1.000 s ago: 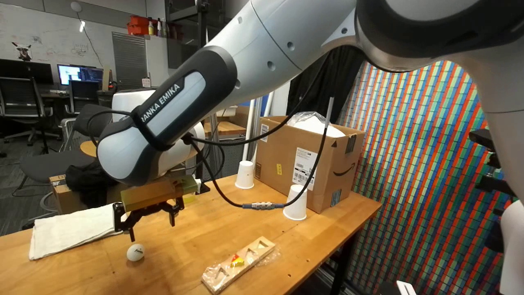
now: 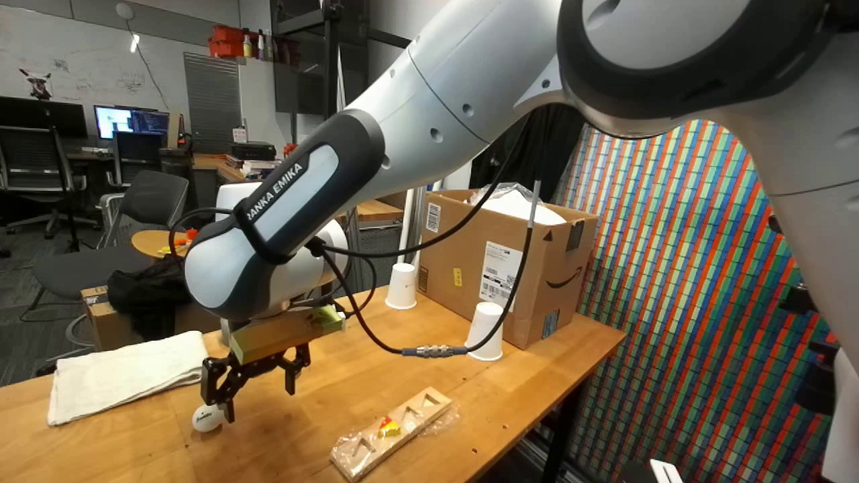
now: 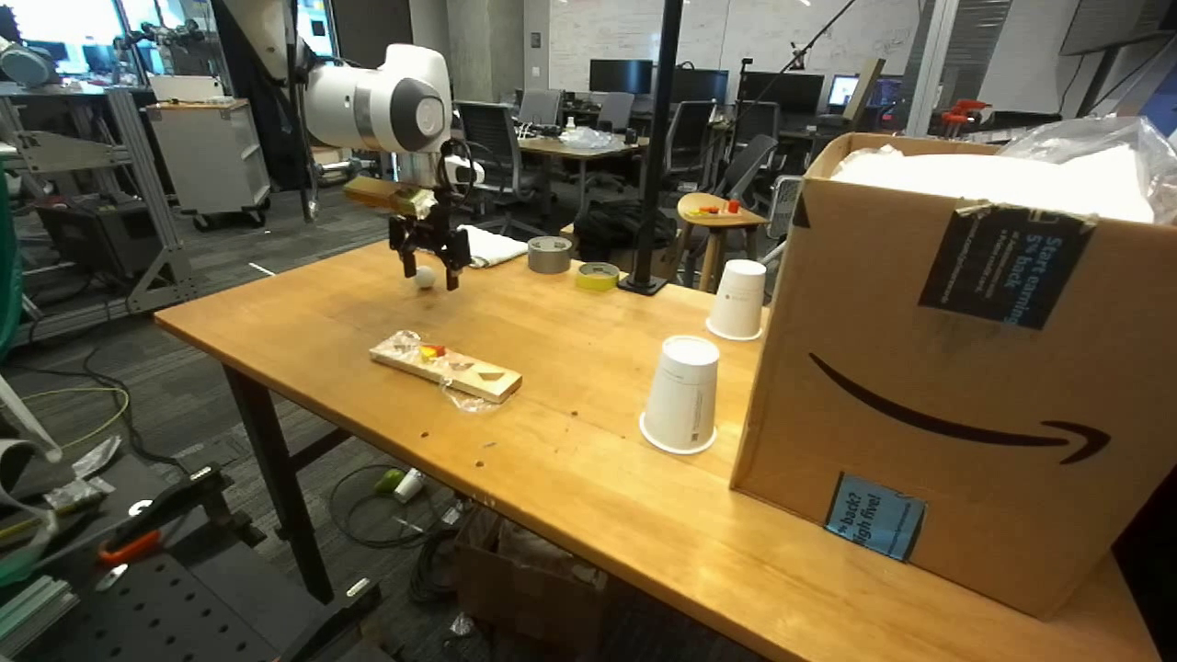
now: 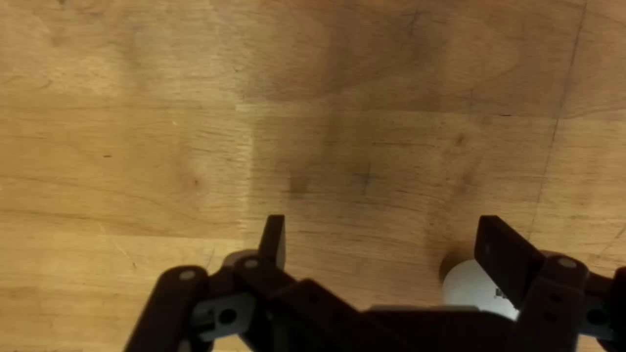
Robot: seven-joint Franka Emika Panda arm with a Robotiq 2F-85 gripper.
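A small white ball [image 2: 207,418] with dark print rests on the table, at the outer side of one finger of my gripper [image 2: 259,404] in exterior view 1. My gripper is open, fingers pointing down low over the table, with bare wood between them. In the wrist view the ball [image 4: 472,287] shows at the lower right, partly hidden by the right finger [image 4: 504,255]; whether they touch I cannot tell. Exterior view 2 shows the ball [image 3: 425,278] beneath the gripper [image 3: 431,280], between the fingers as seen from there.
A wooden tray [image 2: 427,400] in clear wrap holds red and yellow pieces. A white towel [image 2: 129,374] lies nearby. Two upturned white cups [image 3: 680,397] stand near a large cardboard box [image 3: 960,364]. Rolls of tape [image 3: 548,255] sit at the far edge. Table around the ball is mostly clear.
My gripper has come lower and shifted right in exterior view 1. The ball has moved a little left there, with its print turned.
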